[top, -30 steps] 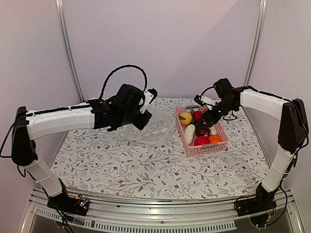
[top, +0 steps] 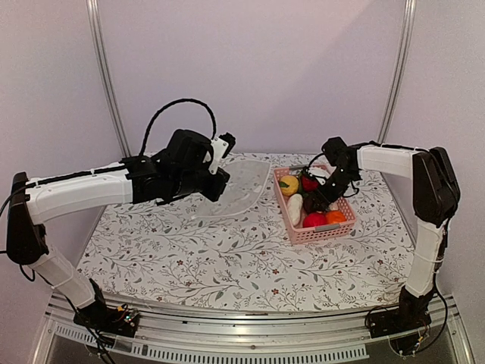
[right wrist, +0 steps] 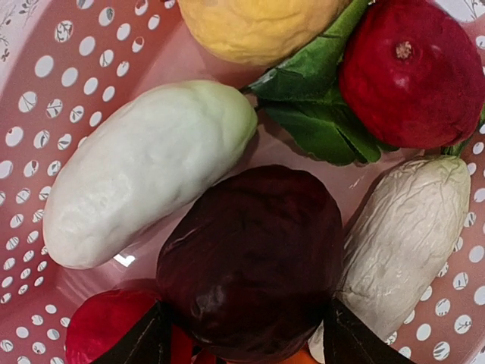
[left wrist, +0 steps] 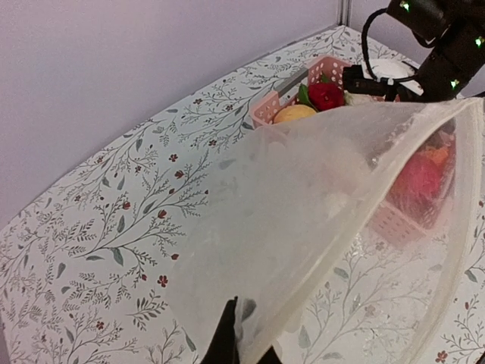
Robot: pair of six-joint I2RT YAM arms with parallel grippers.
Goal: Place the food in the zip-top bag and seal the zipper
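Note:
The clear zip top bag stands lifted, its mouth gaping toward the basket. My left gripper is shut on the bag's edge, its fingertips low in the left wrist view. A dark purple round food lies in the pink basket. My right gripper has reached down into the basket, part open, with a finger on either side of the dark food. Around it are a white oblong food, a wrinkled pale one, a red one with leaves and a yellow one.
A bright red food and an orange one sit at the basket's near end. The patterned table is clear in front of the bag and basket.
My right gripper has moved left and down over the dark food, now covering much of it from above. The left arm shifted slightly left, tilting the bag.

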